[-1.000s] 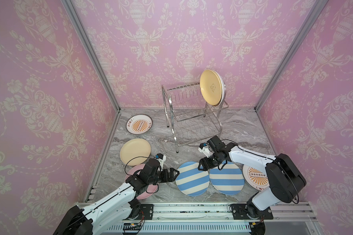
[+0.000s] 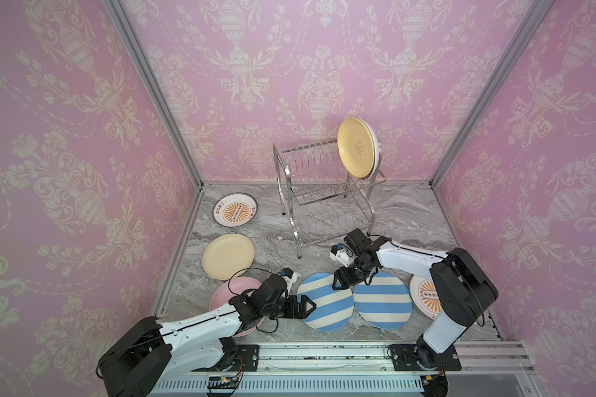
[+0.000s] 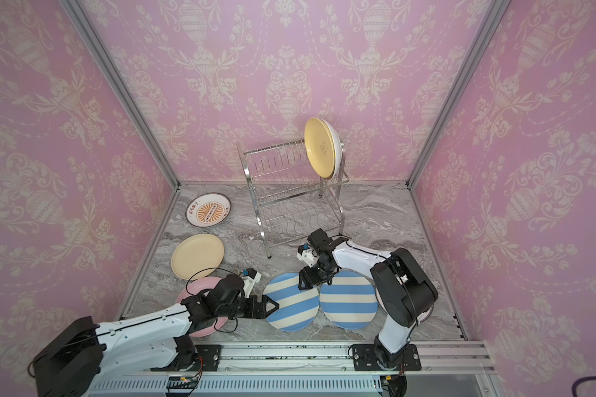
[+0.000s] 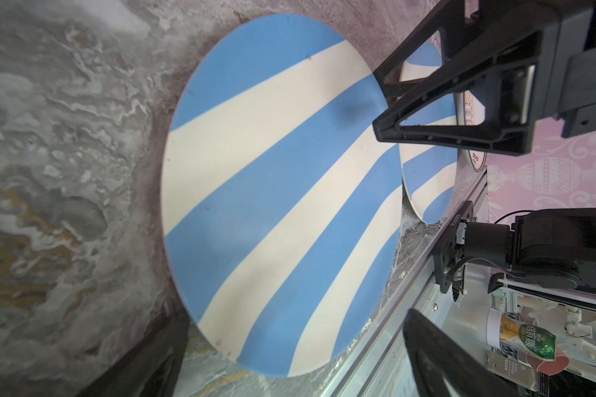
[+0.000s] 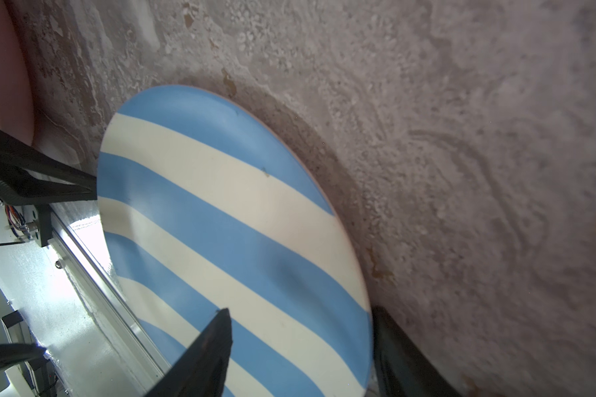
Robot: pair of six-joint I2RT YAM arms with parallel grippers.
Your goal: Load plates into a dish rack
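Note:
Two blue-and-white striped plates lie on the marble table. My right gripper [image 2: 341, 280] is low at the upper right rim of the middle striped plate [image 2: 324, 309]; in the right wrist view its fingers straddle that rim, part open. My left gripper [image 2: 301, 307] is over the same plate's left side, its fingers apart with only table and plate below in the left wrist view. The second striped plate [image 2: 382, 307] lies to the right, under my right arm. The metal rack [image 2: 290, 198] holds a cream plate [image 2: 356, 147] and a white one upright at its top right.
A patterned plate [image 2: 235, 211] and a cream plate [image 2: 226, 254] lie at left. A pink plate [image 2: 223, 294] is under my left arm, another patterned plate [image 2: 422, 294] at far right. Table around the rack's right side is clear.
My left gripper has moved right and down over the middle striped plate. My right gripper has shifted slightly left onto that plate's rim, its arm swinging left.

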